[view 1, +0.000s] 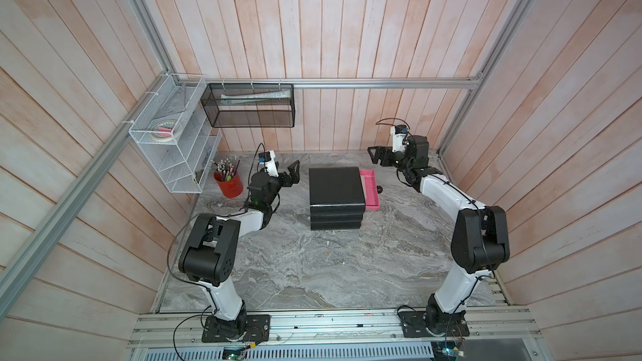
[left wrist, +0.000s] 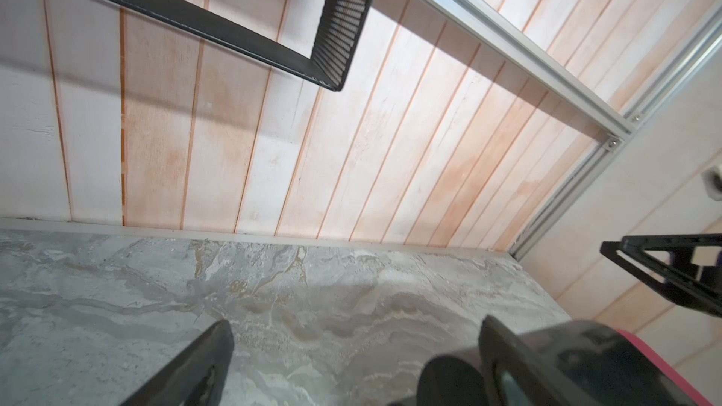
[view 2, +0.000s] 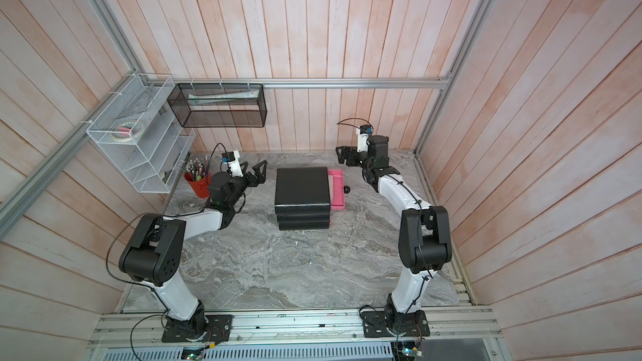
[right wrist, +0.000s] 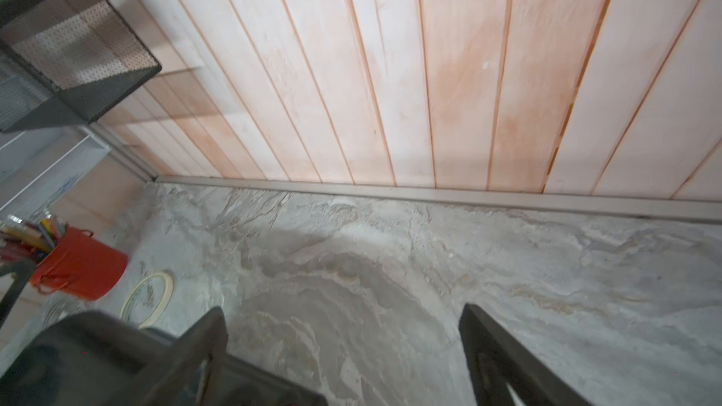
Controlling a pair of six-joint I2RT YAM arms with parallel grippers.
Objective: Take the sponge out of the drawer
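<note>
A black drawer cabinet (view 1: 335, 187) stands mid-table, with a pink drawer (view 1: 369, 190) pulled out from its right side; the drawer's black round knob (view 1: 379, 189) faces right. Inside the drawer a paler pink patch shows in the top right view, but I cannot tell whether it is a sponge. My left gripper (view 1: 294, 171) is open and empty, left of the cabinet's back corner. Up behind the drawer, above the table, my right gripper (view 1: 376, 154) is open with nothing between its fingers. In the left wrist view the cabinet (left wrist: 601, 361) fills the lower right.
At the back left stands a red bucket of pens (view 1: 229, 177), and a tape ring (right wrist: 148, 299) lies near it. A black mesh basket (view 1: 248, 105) and white wire shelves (view 1: 175, 133) hang above. The front of the table is clear.
</note>
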